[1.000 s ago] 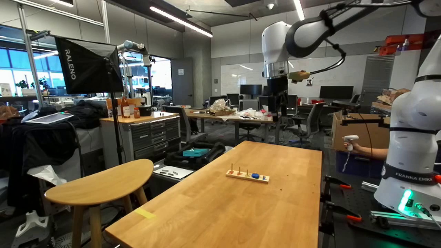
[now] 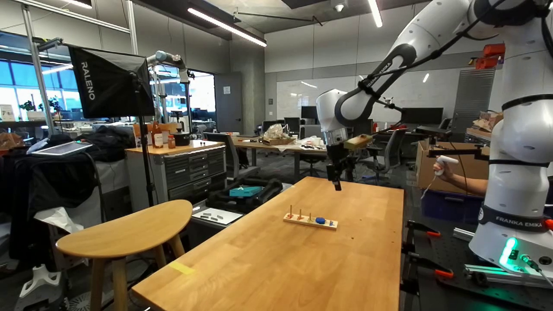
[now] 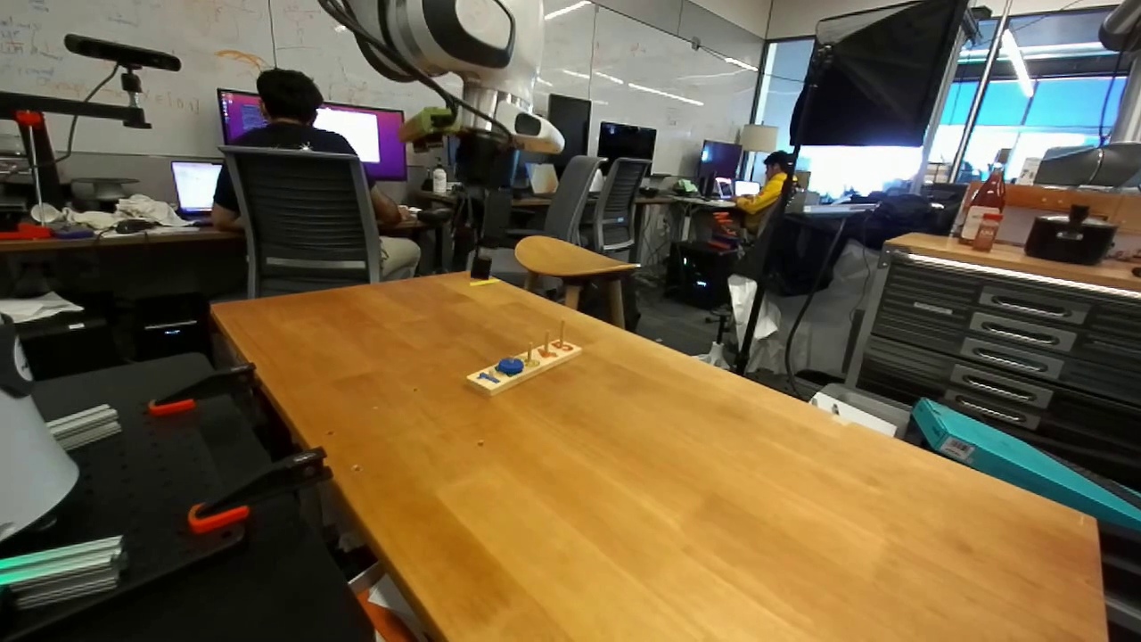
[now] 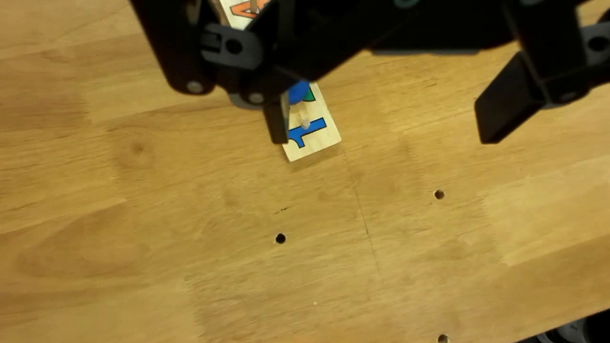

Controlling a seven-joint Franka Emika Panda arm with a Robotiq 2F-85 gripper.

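A narrow wooden peg board [image 2: 299, 222] with printed numerals lies flat on the wooden table [image 2: 262, 261]. Several thin upright pegs stand along it. One blue piece [image 3: 509, 367] sits on the board by the blue numeral 1 end. My gripper is open, its black fingers [image 4: 503, 105] wide apart with the board's end and bare tabletop seen between them. The left finger covers part of the board in the wrist view, where the blue numeral 1 [image 4: 309, 128] shows beside it. Exterior view 1 has the gripper [image 2: 337, 185] tilted and up in the air, clear of the board.
Most of the tabletop round the board is clear. A strip of yellow tape [image 2: 182, 267] marks the table's far end from the robot. Black clamps with orange ends [image 3: 219, 518] line the robot's side. A wooden stool [image 2: 127, 228] stands off the table's edge.
The arm has come down and a little left in exterior view 1, and the gripper is now tilted. The board and blue piece have stayed put. A person's hand with a white controller has shifted.
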